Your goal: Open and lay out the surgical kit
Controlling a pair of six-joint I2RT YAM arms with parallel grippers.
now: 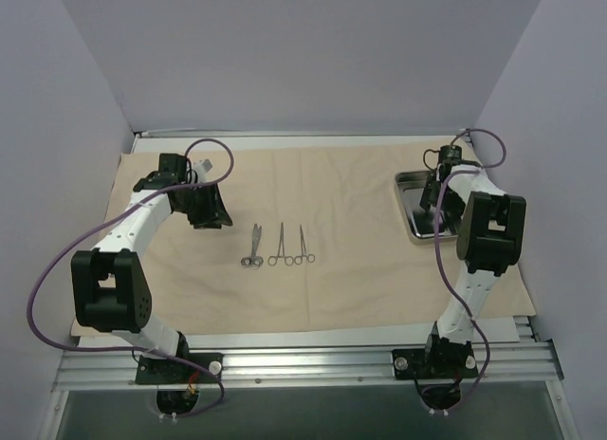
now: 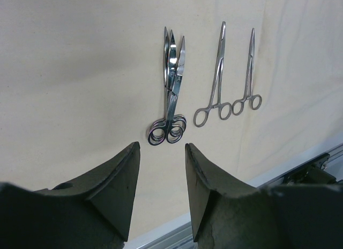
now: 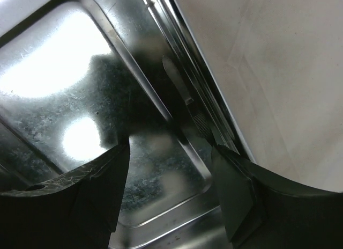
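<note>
In the right wrist view, a slim metal instrument with a ridged grip (image 3: 199, 120) lies along the inner edge of the steel tray (image 3: 120, 48). My right gripper is open over the tray, with nothing held; its right fingertip covers the near end of the instrument. On the cloth, overlapping scissors (image 2: 170, 101) lie beside a longer clamp (image 2: 217, 77) and a shorter clamp (image 2: 249, 72). My left gripper stands part open above the cloth, left of the scissors in the top view, its fingers empty.
The beige cloth (image 1: 351, 279) is bare between the clamps and the tray, and also across the back. Grey walls stand close on both sides. The right arm hides the right part of the tray in the top view.
</note>
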